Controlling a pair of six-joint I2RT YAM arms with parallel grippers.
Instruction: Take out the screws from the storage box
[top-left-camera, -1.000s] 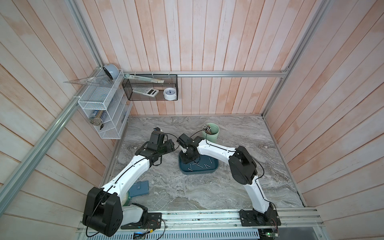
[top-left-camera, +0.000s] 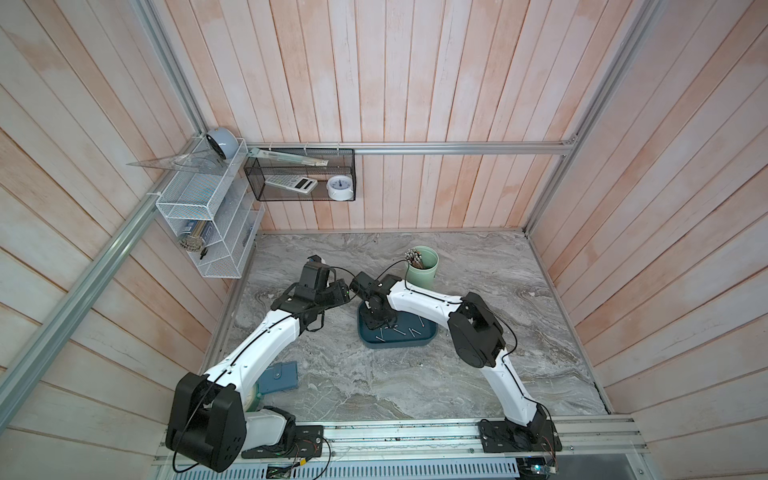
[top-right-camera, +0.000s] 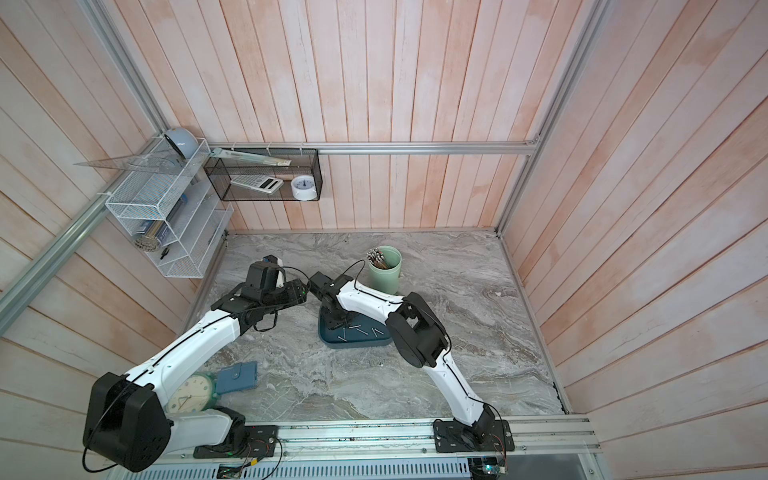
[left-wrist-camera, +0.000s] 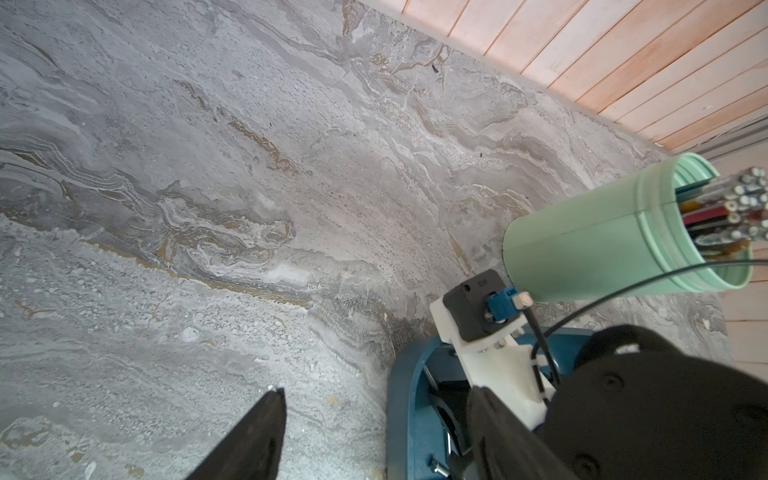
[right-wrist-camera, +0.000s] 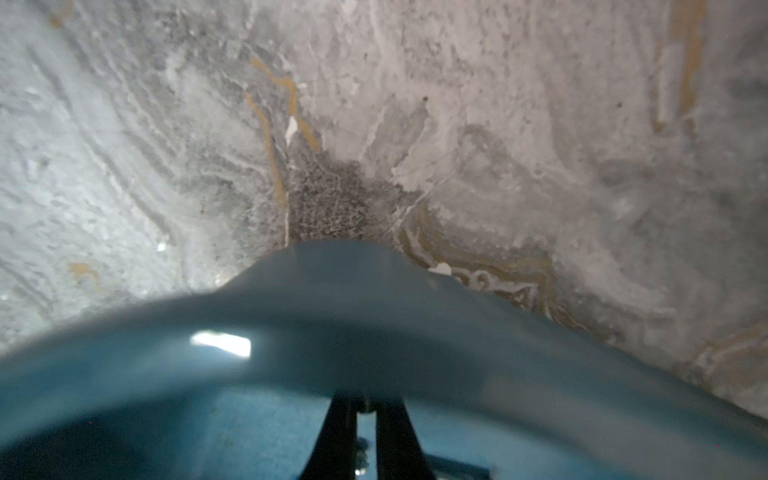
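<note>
The dark blue storage box (top-left-camera: 397, 344) sits on the table with several silver screws (top-left-camera: 414, 331) loose on its floor. My right gripper is inside the box, close to its wall. Its dark fingers (right-wrist-camera: 321, 452) are nearly together, shut on a small screw (right-wrist-camera: 361, 457) that is blurred and only partly visible. To the left of the box, my left gripper stands open, its fingers (left-wrist-camera: 262, 428) wide apart with nothing held. The right arm hides the back left of the box in both top views.
Close behind the box stands a green cup (top-left-camera: 424, 272) full of thin sticks. A blue notebook (top-left-camera: 278, 377) lies at the front left, partly beside the left arm. Bare table (top-left-camera: 512, 280) stretches to the right, and the front middle is clear too.
Over the last second the right arm has shifted slightly left, with its gripper lower into the box. The left arm and the box have not moved.
</note>
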